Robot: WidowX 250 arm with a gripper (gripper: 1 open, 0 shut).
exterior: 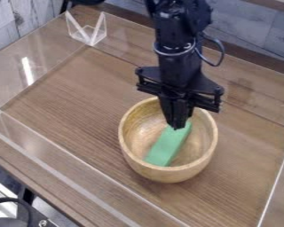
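Observation:
My black gripper (pixel 177 111) hangs over the back part of a tan bowl (pixel 139 151) in the middle of the table. In the bowl lies a green oblong object (pixel 167 147), tilted along the bowl's length, its upper end close under the fingertips. Whether the fingers are open, shut or touching the green object is hard to tell from this angle.
The wooden table (pixel 61 115) is clear to the left and right of the bowl. A clear plastic holder (pixel 88 27) stands at the back left. A black cable (pixel 14 204) shows at the bottom left, and walls edge the back.

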